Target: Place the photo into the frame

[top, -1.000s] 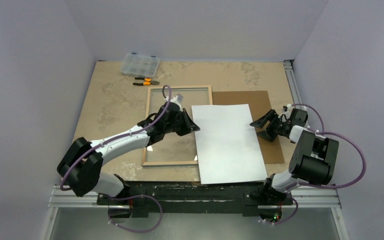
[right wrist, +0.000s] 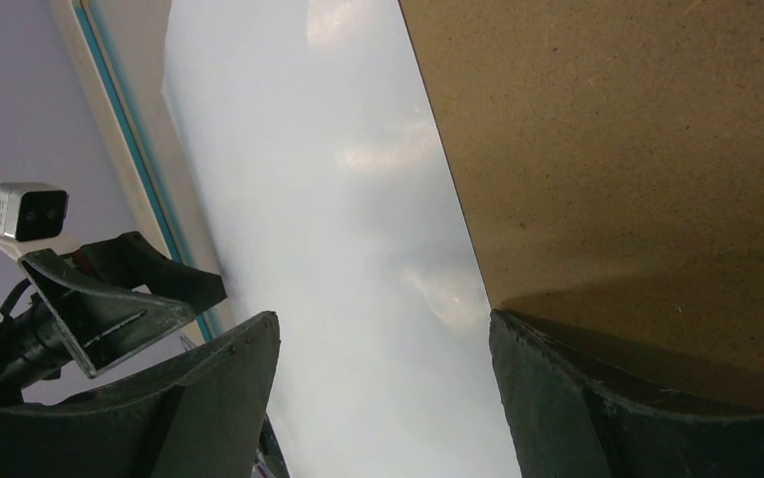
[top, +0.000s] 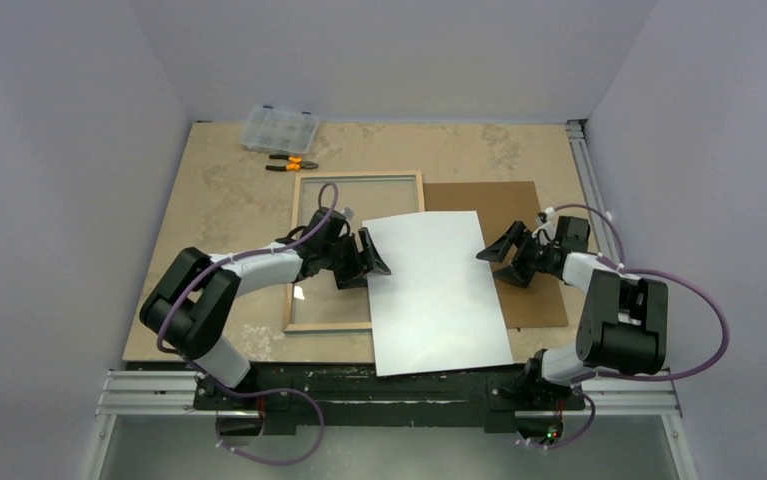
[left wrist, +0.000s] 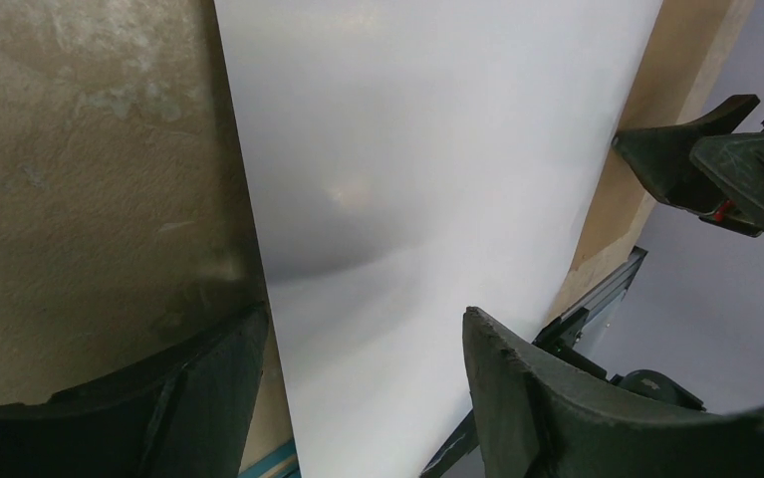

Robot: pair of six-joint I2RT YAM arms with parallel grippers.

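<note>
The white photo sheet lies over the right part of the wooden frame with glass and over the left part of a brown backing board. My left gripper stands open at the sheet's left edge; in its wrist view the edge runs between the fingertips. My right gripper stands open at the right edge, which also runs between its fingertips in the right wrist view. The sheet's lower end reaches past the table's front edge.
A clear compartment box and orange-handled pliers lie at the back left. The table's left and back right are bare. Walls surround it on the sides and back.
The sheet has moved left and toward the front. My right gripper has moved left with its edge. My left gripper has moved down and left with the sheet's left edge, its fingers now spread.
</note>
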